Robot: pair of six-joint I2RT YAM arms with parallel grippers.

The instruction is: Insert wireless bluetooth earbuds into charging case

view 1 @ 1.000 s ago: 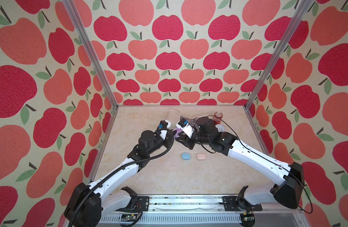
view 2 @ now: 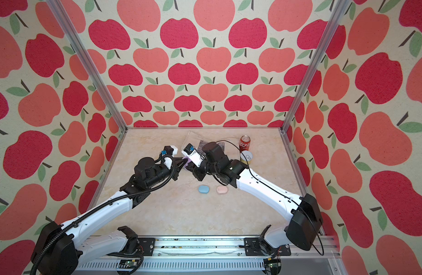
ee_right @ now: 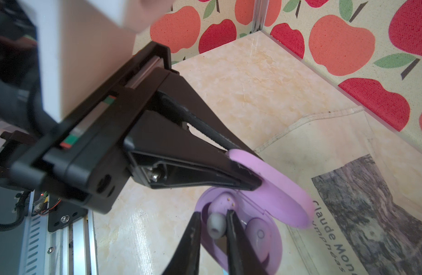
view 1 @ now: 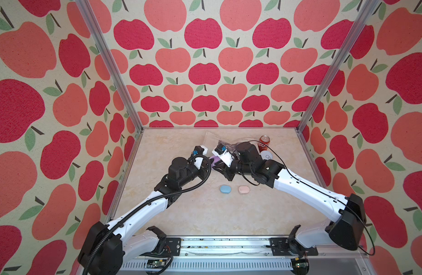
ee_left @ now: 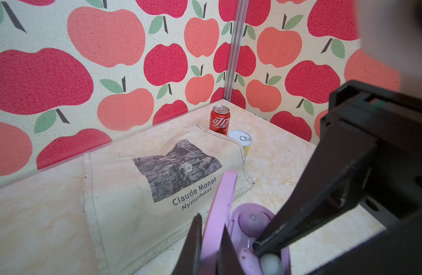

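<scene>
The lilac charging case (ee_left: 218,210) is held up between both grippers over the table, lid raised. In the right wrist view its open body (ee_right: 270,256) shows a lilac earbud (ee_right: 259,234) seated inside and another earbud (ee_right: 217,223) with a grey tip at the fingertips of my right gripper, which is part open. My left gripper is shut at the case, its fingers against the lid; how much lies between them is hard to tell.
A printed canvas bag (ee_left: 119,206) lies at the back, with a red cola can (ee_left: 219,118) and a second can (ee_left: 240,137) beside it. A blue piece (view 1: 225,189) and a pink piece (view 1: 244,189) lie on the table below; the front is clear.
The right arm has shifted very slightly; the left arm looks unchanged.
</scene>
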